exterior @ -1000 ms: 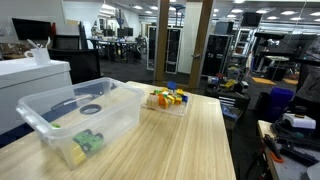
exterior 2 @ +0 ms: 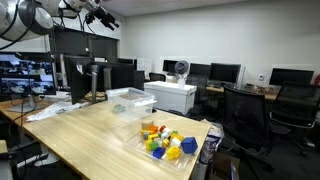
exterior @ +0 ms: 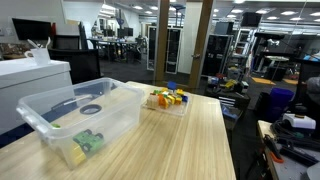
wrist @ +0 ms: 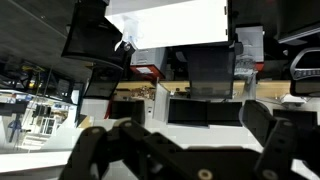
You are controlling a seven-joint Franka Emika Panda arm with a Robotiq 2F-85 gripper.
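Note:
My gripper point(exterior 2: 102, 18) is held high above the table at the upper left of exterior view 2, away from everything on it. In the wrist view the gripper has its two dark fingers wide apart and nothing between them. On the table, a clear plastic bin point(exterior: 112, 121) holds some green and yellow pieces, seen blurred through its wall. A shallow clear tray point(exterior: 176, 108) carries a heap of coloured blocks point(exterior 2: 168, 140), among them blue, yellow, red, orange and green ones.
The wooden tabletop point(exterior: 187, 150) is bare in front of the bin and tray. A white cabinet point(exterior 2: 171, 96) stands behind the table. Office chairs point(exterior 2: 246, 115), monitors and desks fill the room beyond.

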